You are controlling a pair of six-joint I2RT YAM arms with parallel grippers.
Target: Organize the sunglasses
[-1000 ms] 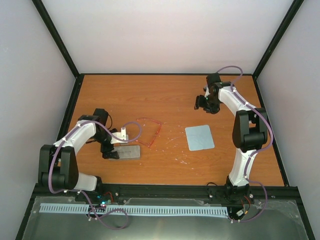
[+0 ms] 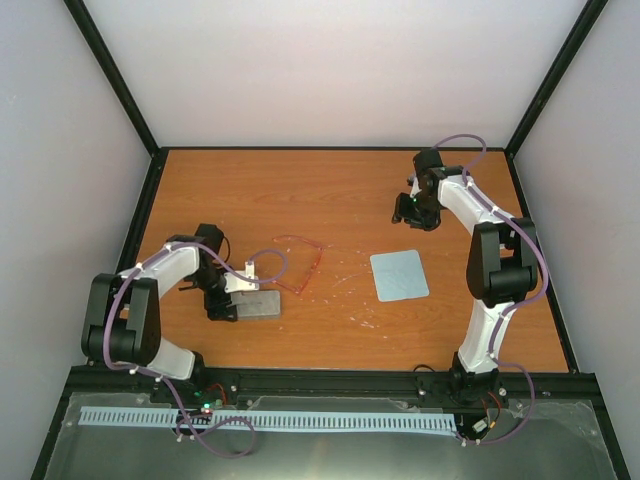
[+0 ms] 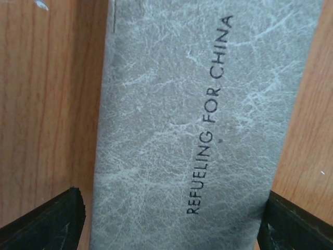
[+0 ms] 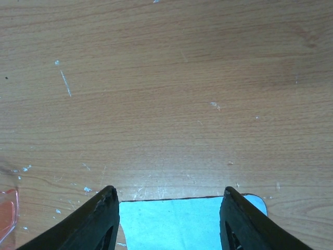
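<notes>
A grey glasses case [image 2: 258, 305] lettered "REFUELING FOR CHINA" lies at the table's lower left. My left gripper is low over it, part open, one finger on either side of the case [image 3: 192, 114]; whether both fingers touch it is unclear. Red-framed glasses [image 2: 313, 263] lie right of the case, partly seen at the left edge of the right wrist view. A light blue cloth [image 2: 399, 275] lies right of centre. My right gripper stands open above the table, behind the cloth [image 4: 171, 224], with nothing between its fingers.
The wooden table [image 2: 300, 190] is clear across the back and middle. Dark frame rails and white walls border it. Purple cables arch over both arms.
My left gripper has lowered and shifted slightly toward the front onto the case. The right gripper has moved very slightly.
</notes>
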